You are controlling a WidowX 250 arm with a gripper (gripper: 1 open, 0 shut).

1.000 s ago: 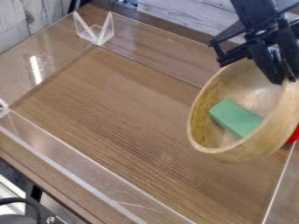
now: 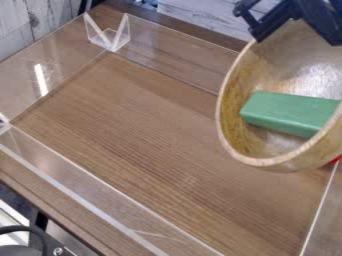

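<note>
A wooden bowl point(image 2: 239, 120) hangs tilted at the right of the view, its open side facing the camera. Inside it lies a green block point(image 2: 289, 114). The dark gripper point(image 2: 274, 22) is at the top right, at the bowl's upper rim and partly out of the frame; whether its fingers are shut on the rim cannot be made out.
The wooden table point(image 2: 127, 140) is clear in the middle and left. Clear plastic corner guards point(image 2: 110, 32) line its edges. A small red thing point(image 2: 334, 160) shows behind the bowl at the right edge.
The gripper and bowl have moved up, and the bowl has turned so more of its inside faces the camera. The green block appears longer and further right.
</note>
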